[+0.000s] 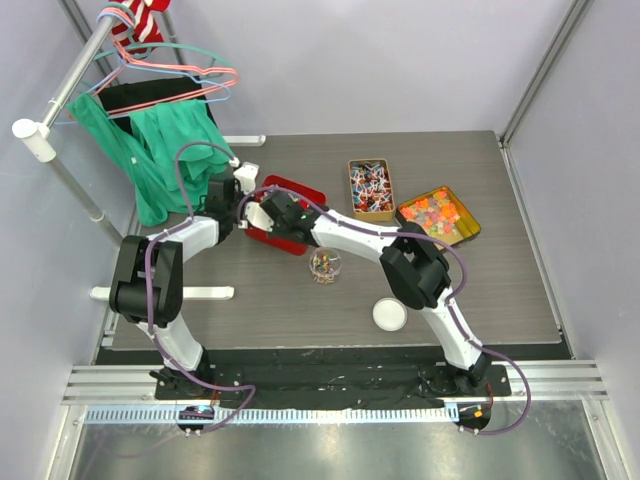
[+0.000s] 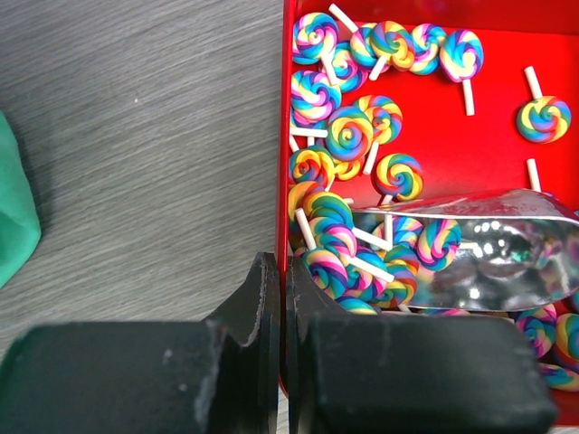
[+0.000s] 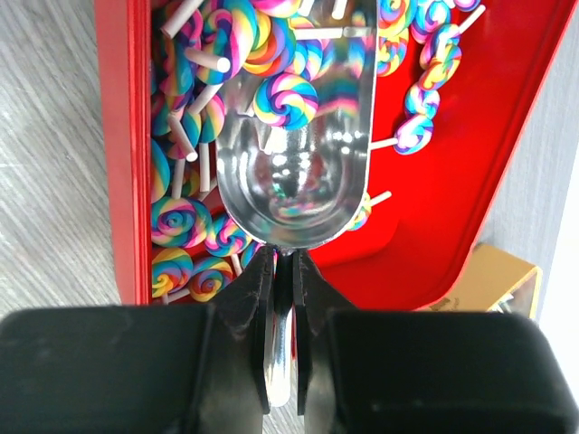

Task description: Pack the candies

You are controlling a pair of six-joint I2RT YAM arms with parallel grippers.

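Observation:
Swirled lollipops (image 2: 348, 134) crowd one side of the red tray (image 2: 507, 81), heaped against its wall. My left gripper is shut on that wall, the rim running up between its fingers. Among the candies lies a shiny metal scoop (image 3: 289, 181), a lollipop (image 3: 286, 101) resting on its bowl. The scoop's neck runs between the fingers of my right gripper, which sit close around it; how tightly they press cannot be told. In the top view both arms meet over the red tray (image 1: 310, 193) and partly cover it.
A round clear jar (image 1: 325, 262) with some candies stands just in front of the tray. Further right are a box of wrapped candies (image 1: 371, 187), a yellow-rimmed tray of gummies (image 1: 437, 215) and a white lid (image 1: 390, 314). Green cloth (image 1: 165, 150) hangs at left.

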